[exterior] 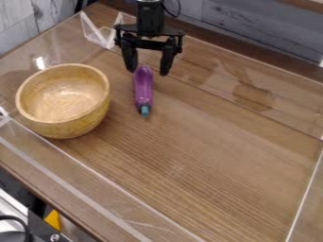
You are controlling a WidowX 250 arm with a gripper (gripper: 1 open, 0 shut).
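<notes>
A purple elongated object with a teal tip [144, 90] lies on the wooden table. My black gripper [146, 59] is open just above and behind the object's upper end, its two fingers spread on either side of that end. A large yellow bowl [63, 113] stands to the left of the purple object.
The wooden table [228, 161] is clear across its right side and front. A wall [265, 28] runs along the back right, and the table's left edge drops away at the lower left.
</notes>
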